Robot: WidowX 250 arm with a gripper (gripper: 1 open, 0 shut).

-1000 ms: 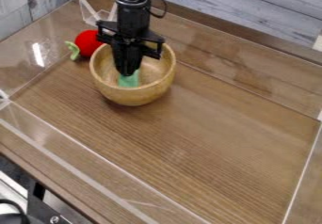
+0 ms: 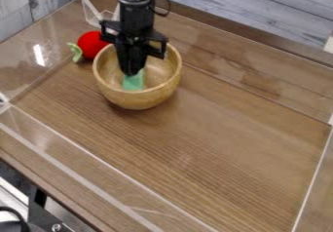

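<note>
A wooden bowl [image 2: 136, 95] sits on the upper left of the table, with a pale green item [image 2: 132, 80] inside. My black gripper [image 2: 131, 65] reaches down from the top into the bowl, over that item. Its fingertips are dark and small, and whether they touch the item or hold it is unclear.
A red object with a green part [image 2: 92, 44] lies just left of the bowl, near a clear plastic item at the back. The wooden table [image 2: 221, 148] is bare to the right and in front.
</note>
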